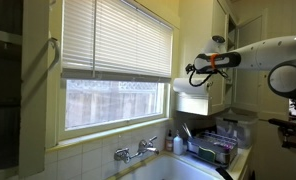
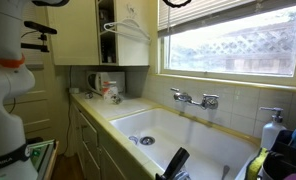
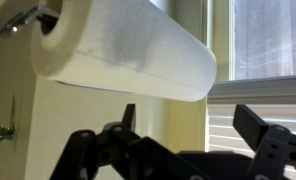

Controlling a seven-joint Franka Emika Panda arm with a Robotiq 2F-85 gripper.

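A white paper towel roll [image 3: 138, 45] fills the upper left of the wrist view, its open end and the dark holder at the left. In exterior view 1 the roll [image 1: 191, 87] is mounted on the side of the wall cabinet, right of the window. My gripper is open, its two dark fingers wide apart with nothing between them. In the wrist view they appear below the roll, apart from it in the image; the exact distance is unclear. From exterior view 1, the gripper [image 1: 192, 74] is just above and close to the roll.
The cabinet [image 1: 219, 85] stands close behind the gripper, and window blinds [image 1: 118, 40] are to the left. Below are a white sink [image 2: 188, 140], a wall faucet [image 2: 196, 100], a dish rack [image 1: 213, 148] and a soap bottle [image 2: 272, 130].
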